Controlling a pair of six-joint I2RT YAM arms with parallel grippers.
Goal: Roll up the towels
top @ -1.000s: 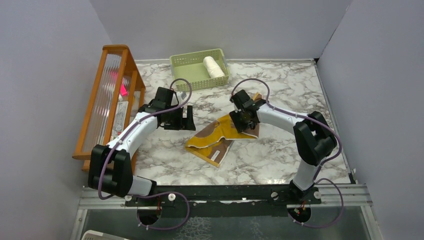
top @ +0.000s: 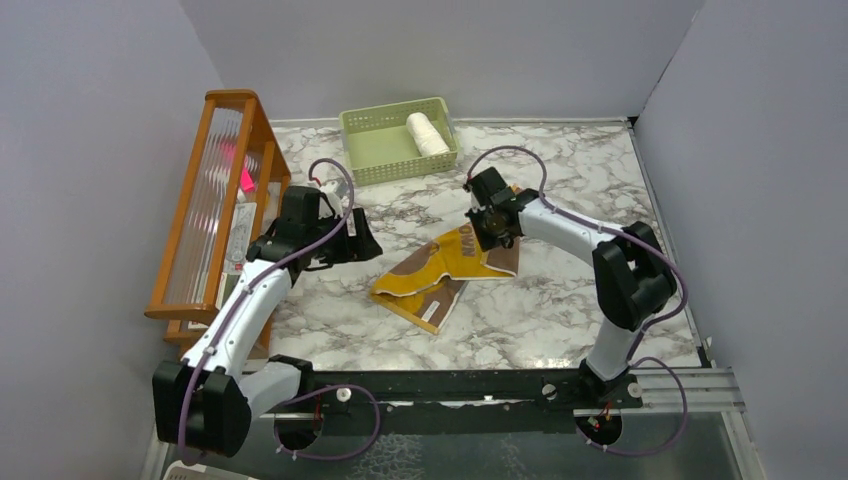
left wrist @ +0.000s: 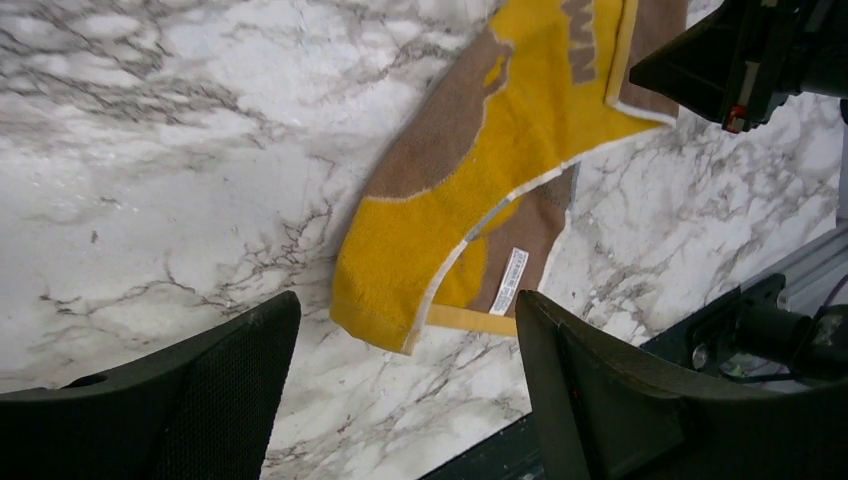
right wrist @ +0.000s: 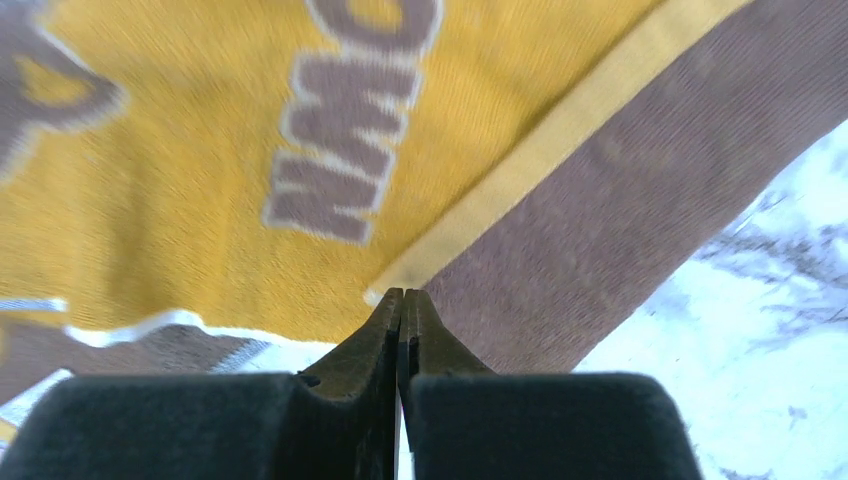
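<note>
A yellow and brown towel [top: 462,255] lies loosely folded and askew across the middle of the marble table. One fold bares its brown underside and white label [left wrist: 511,280]. Left of the towel, my left gripper [top: 364,240] hangs apart from it; in its own wrist view the left fingers [left wrist: 235,375] stand well apart with nothing between them. My right gripper [top: 484,244] is over the towel's right part. In the right wrist view its fingertips [right wrist: 385,325] meet at the corner of a tan hem [right wrist: 500,195], and no cloth shows between them; whether they touch the towel I cannot tell.
A green basket [top: 365,170] at the back holds a rolled white towel [top: 427,135]. A wooden rack [top: 180,225] stands along the left side. Bare marble [top: 570,320] lies at the front right and around the towel.
My left gripper has shifted slightly left, its arm swinging down and left. The right gripper has moved a little to the right over the towel. The towel's shape looks much the same.
</note>
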